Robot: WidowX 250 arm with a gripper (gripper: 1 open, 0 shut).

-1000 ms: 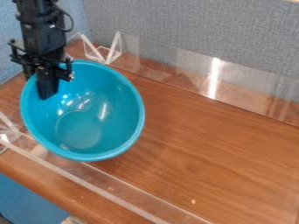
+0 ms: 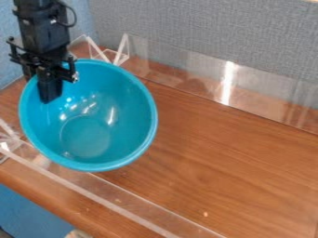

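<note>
A round teal bowl (image 2: 89, 125) fills the left of the camera view, tilted with its inside facing the camera. My black gripper (image 2: 50, 80) comes down from the top left and is shut on the bowl's upper left rim. One of the fingertips is hidden behind the bowl's wall.
The wooden surface (image 2: 230, 181) is clear across the right. A clear low barrier (image 2: 228, 82) runs along the back below a grey wall (image 2: 230, 37). Another clear strip runs along the lower left edge, with blue beyond it. A white frame piece stands behind the gripper.
The gripper has shifted slightly left and up over the last second. The gripper stays shut on the rim.
</note>
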